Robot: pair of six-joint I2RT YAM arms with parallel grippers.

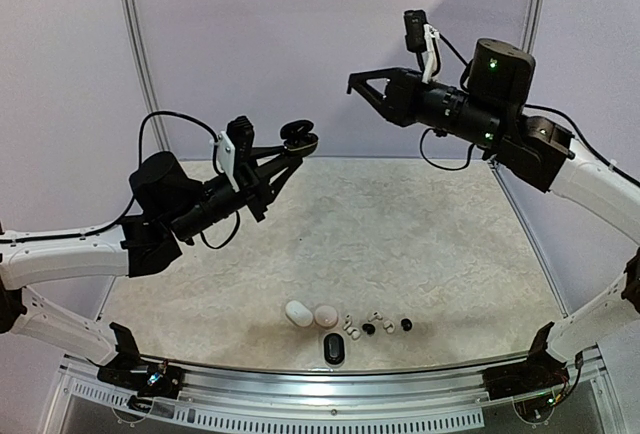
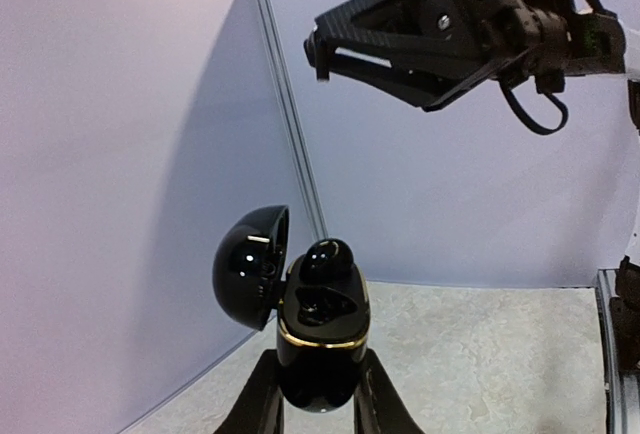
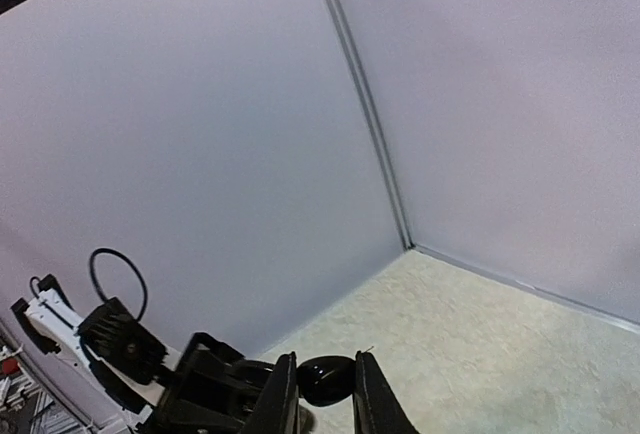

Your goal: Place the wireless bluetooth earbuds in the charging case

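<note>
My left gripper is shut on an open glossy black charging case (image 2: 320, 349) with a gold rim and a domed lid (image 2: 243, 274); an earbud-like black shape sits in it, though the slots are hard to tell. My right gripper is shut on a small glossy black earbud (image 3: 326, 374). It is raised above and to the right of the case, apart from it. On the table lie white earbuds (image 1: 352, 329) and small black earbuds (image 1: 406, 325).
Along the table's front lie a white case (image 1: 299, 314), a pale pink case (image 1: 326, 317) and a black oval case (image 1: 334, 348). The middle and back of the table (image 1: 330, 234) are clear. Walls enclose the sides and back.
</note>
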